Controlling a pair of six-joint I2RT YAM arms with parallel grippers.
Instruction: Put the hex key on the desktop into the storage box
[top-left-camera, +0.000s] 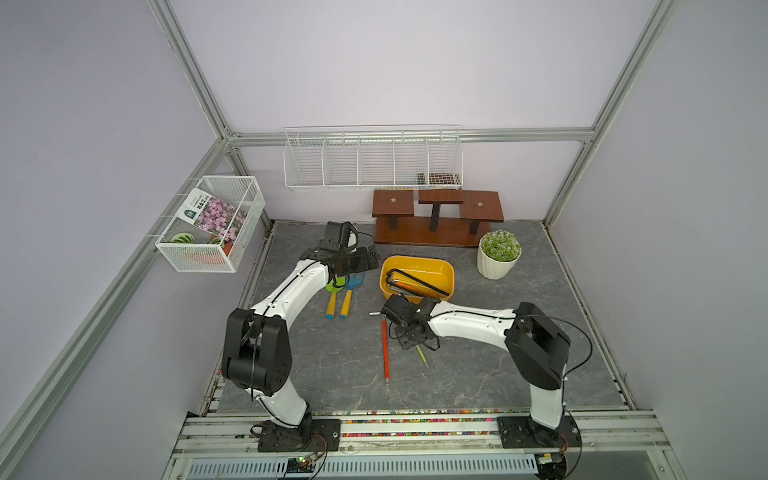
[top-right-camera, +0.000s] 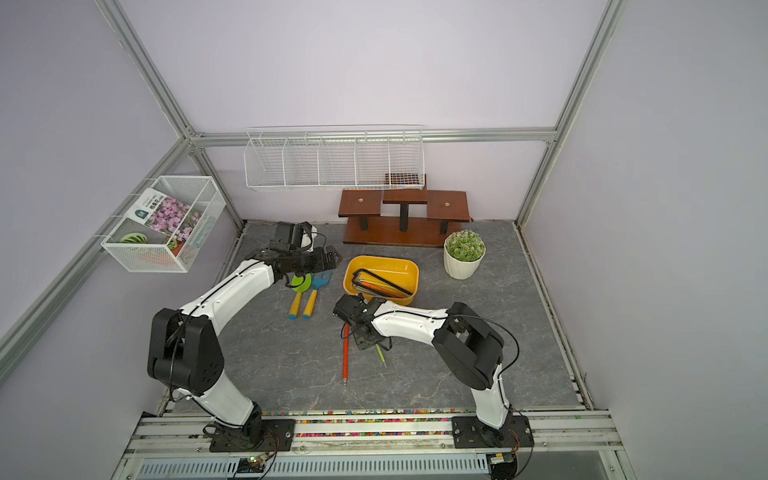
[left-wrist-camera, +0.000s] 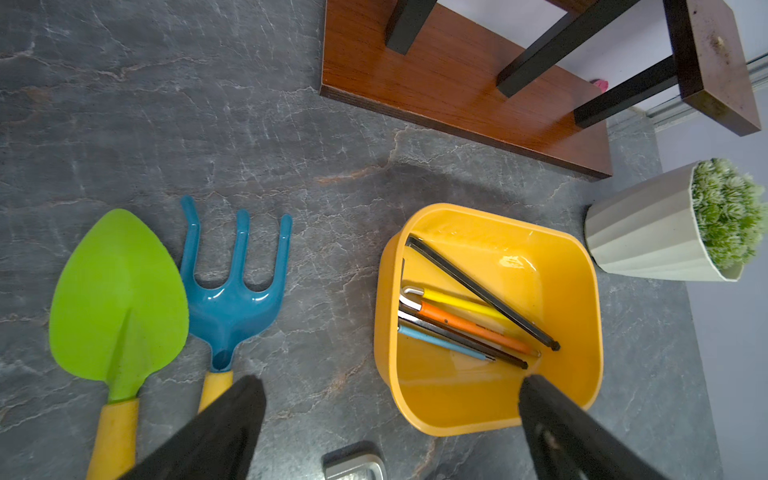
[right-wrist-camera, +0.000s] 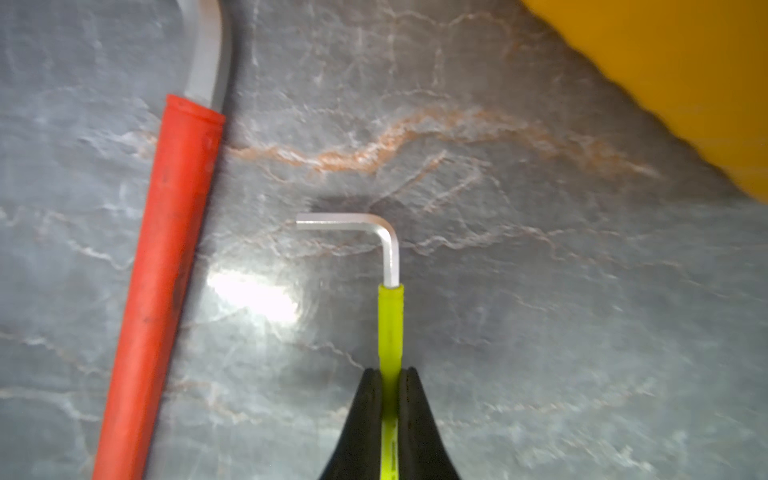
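In the right wrist view my right gripper is shut on the yellow-green hex key (right-wrist-camera: 390, 320), whose bent silver end points forward and left. A larger red hex key (right-wrist-camera: 164, 264) lies on the desktop to its left. The yellow storage box (left-wrist-camera: 386, 320) holds several hex keys, among them an orange one (left-wrist-camera: 472, 326), a black one (left-wrist-camera: 480, 292) and a light blue one (left-wrist-camera: 440, 340). Left of the box, above the garden tools, my left gripper (top-left-camera: 374, 257) stands open, its blurred fingers (left-wrist-camera: 212, 436) wide apart with nothing between them.
A green shovel (left-wrist-camera: 120, 312) and a blue fork (left-wrist-camera: 232, 308) lie left of the box. Behind it is a brown wooden stand (top-left-camera: 424, 232); a white potted plant (top-left-camera: 496, 260) stands at right. The front desktop is mostly clear.
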